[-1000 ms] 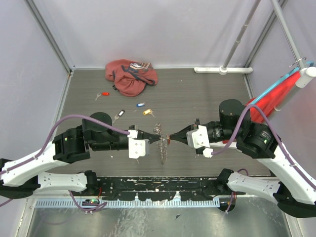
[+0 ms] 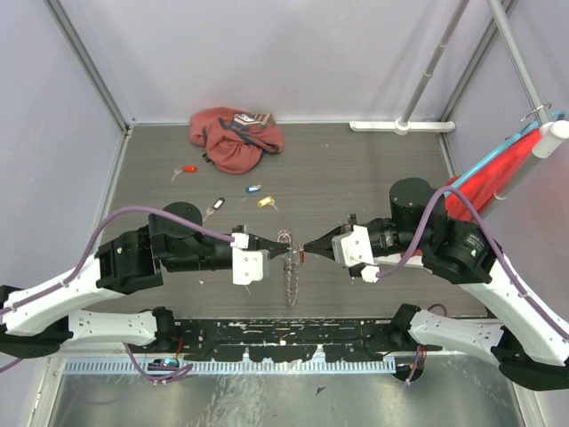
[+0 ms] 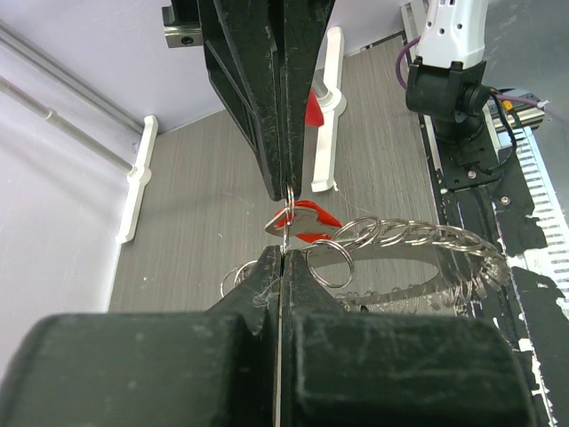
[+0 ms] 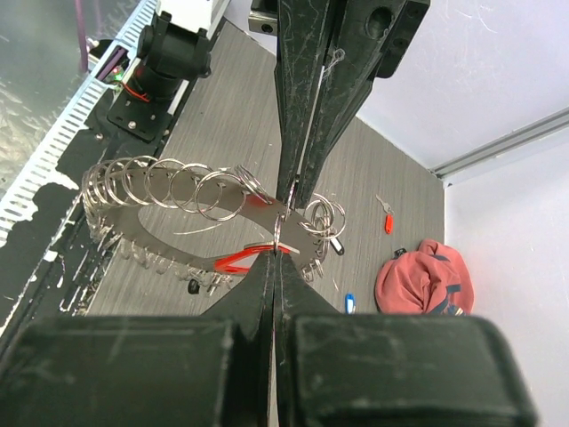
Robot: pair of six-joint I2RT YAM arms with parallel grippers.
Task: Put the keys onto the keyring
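Observation:
A large oval metal keyring [image 3: 480,245] with many small wire rings hangs between my grippers, seen edge-on as a chain-like strip in the top view. My left gripper [image 2: 289,247] is shut at its upper part, with thin metal at its tips. Facing it closely, my right gripper [image 2: 306,248] is shut on a thin metal ring [image 4: 277,231]. That wire spans the small gap between the two pairs of fingertips. A red tag with metal [image 3: 307,221] sits right by the tips, behind the wire. Whether the rings are linked is too fine to tell.
Loose on the table lie keys with a red tag [image 2: 189,168], a black tag [image 2: 220,203], a blue tag [image 2: 253,189] and a yellow tag [image 2: 266,202]. A crumpled red cloth bag [image 2: 233,142] rests at the back. White pipe stands [image 2: 402,126] edge the right side.
The keyring has swung slightly, its lower end now nearer the front. My right gripper has shifted a little to the left, and the left arm looks still.

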